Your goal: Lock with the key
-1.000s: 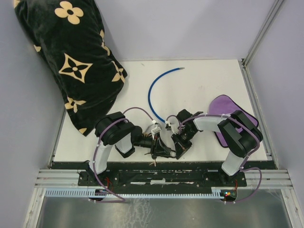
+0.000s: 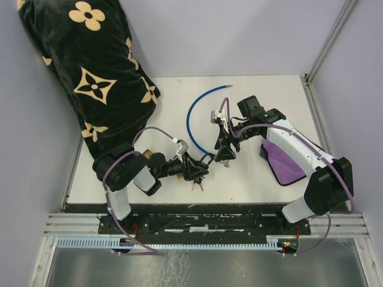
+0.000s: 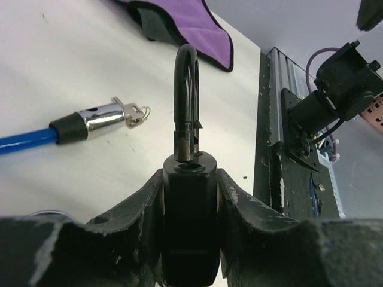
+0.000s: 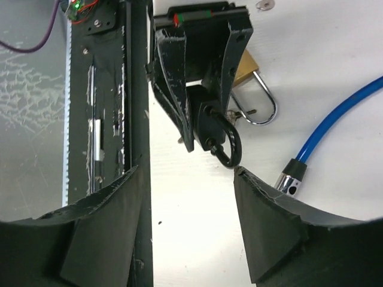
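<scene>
My left gripper (image 2: 197,170) is shut on a black padlock (image 3: 190,233), its shackle (image 3: 186,107) standing up in the left wrist view. My right gripper (image 2: 225,146) hangs open just right of the padlock, with nothing between its fingers. A blue cable lock (image 2: 190,122) curves over the table, its metal end (image 3: 105,119) carrying small keys (image 3: 136,113). Behind the left gripper, a brass padlock (image 4: 246,66) lies on the table, with something key-like beside it, partly hidden.
A dark patterned cushion (image 2: 90,84) fills the back left. A purple pouch (image 2: 284,161) lies at the right, partly behind the right arm. The white table (image 2: 269,89) is clear at the back right.
Both grippers have moved back from the front edge; the right one has risen and moved away from the padlock held in my left gripper, which shifted slightly left.
</scene>
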